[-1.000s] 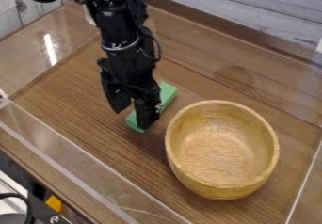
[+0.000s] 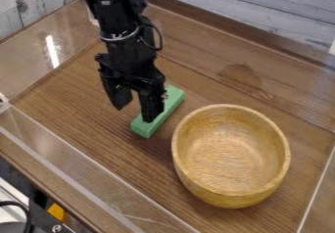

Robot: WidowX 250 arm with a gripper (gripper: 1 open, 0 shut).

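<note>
The black gripper (image 2: 133, 100) hangs from the upper centre of the camera view, open, its fingers pointing down above the table. Just right of and below it a green rectangular block (image 2: 155, 120) lies on the wooden table, partly behind the gripper. I cannot tell whether the fingers touch it.
A large yellow bowl (image 2: 229, 154) sits to the right of the green block, close by. The wooden table (image 2: 78, 119) is clear at the left and at the upper right. Pale walls and ledges border it, and cables lie at the bottom left corner.
The gripper has moved a little up and to the left, uncovering more of the green block. The block and bowl look unmoved.
</note>
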